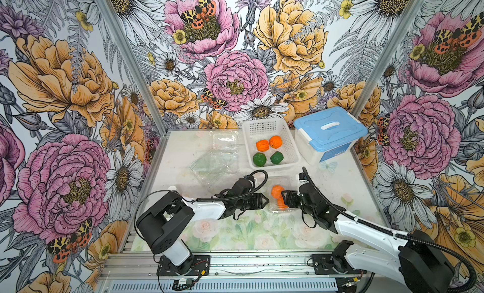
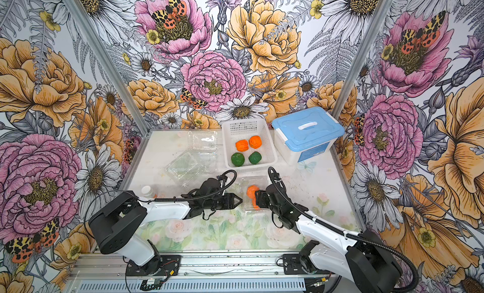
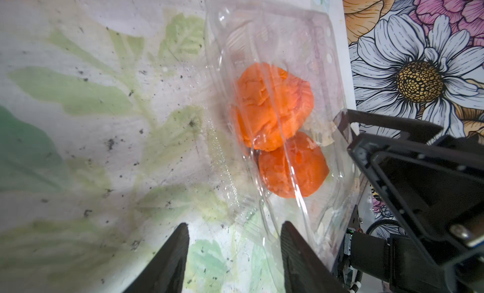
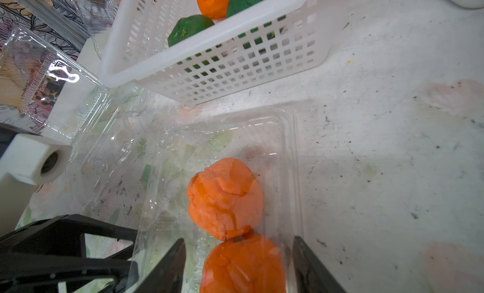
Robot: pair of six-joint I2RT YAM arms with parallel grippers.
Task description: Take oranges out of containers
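Two orange balls, the oranges, lie touching in a clear plastic container [image 4: 282, 141] at the front middle of the table. The farther orange [image 4: 225, 198] is clear of my fingers in the right wrist view; the nearer orange [image 4: 244, 267] shows in the gap between the fingers of my right gripper, which is open. Contact with it cannot be made out. At the container's left side, my left gripper is open with no orange between its fingers. The container's near wall passes close to one fingertip [image 3: 292, 237].
Behind stands a white perforated basket [image 1: 247, 141] holding two orange balls [image 1: 275, 141] and two green ones [image 1: 259, 159]. A white box with a blue lid [image 1: 330, 125] is to its right. Empty clear containers [image 1: 214, 162] lie left of the basket. The table's front right side is bare.
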